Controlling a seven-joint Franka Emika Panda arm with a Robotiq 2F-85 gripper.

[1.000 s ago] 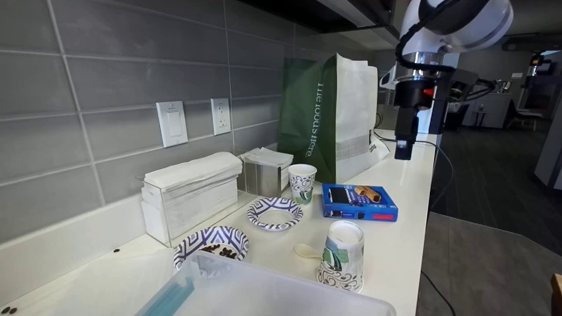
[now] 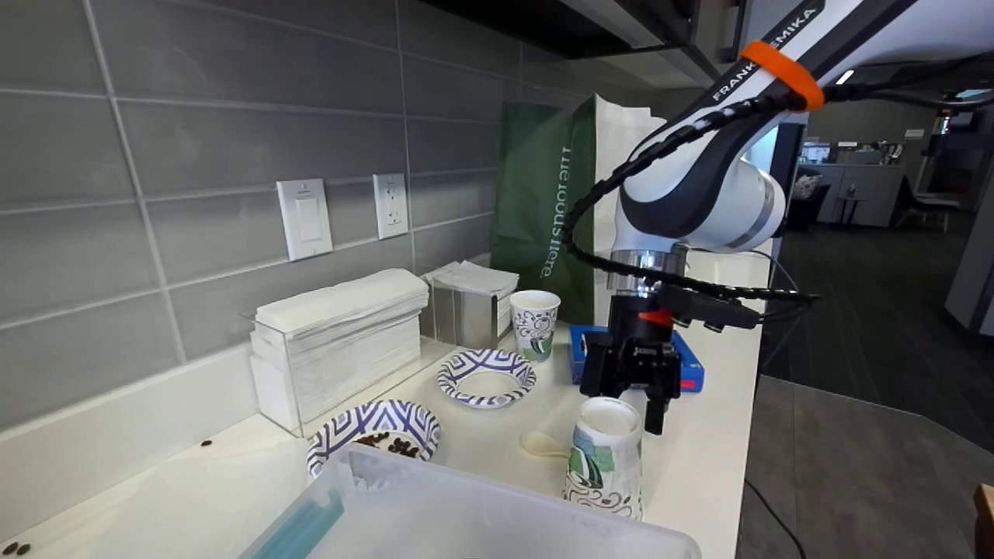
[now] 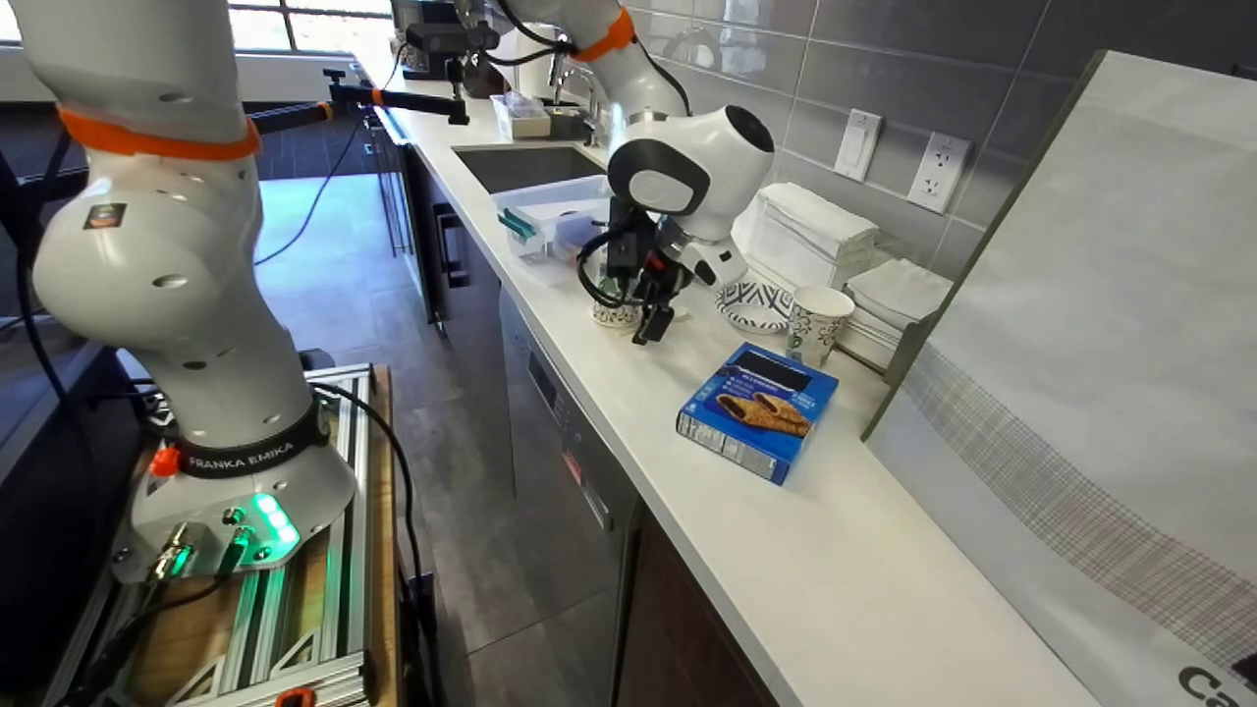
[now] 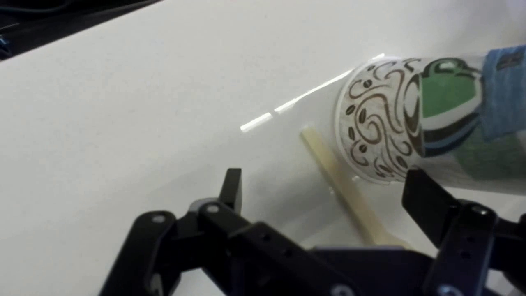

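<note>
A paper cup (image 2: 606, 466) with green and brown coffee patterns stands upside down on the counter, its wide rim at the bottom. In the wrist view this cup (image 4: 382, 118) fills the upper right. A pale spoon (image 2: 543, 446) lies beside it; its handle (image 4: 345, 190) crosses the space between my fingers in the wrist view, on the counter below. My gripper is open, fingers wide apart, with nothing held. In exterior view 1 the gripper (image 2: 629, 396) hangs just behind the cup, close to its upper part. Whether a finger touches the cup, I cannot tell.
A patterned bowl (image 2: 486, 355) and another with dark beans (image 2: 396, 410) sit toward the wall. An upright cup (image 2: 535, 326), napkin stacks (image 2: 359, 331) and a blue box (image 3: 760, 408) stand around. A clear bin (image 2: 503, 522) is in front. The counter's edge is near.
The arm has come down and toward the camera from high over the counter's far end, and its gripper has turned. It now stands at the upside-down cup, partly hiding the blue box.
</note>
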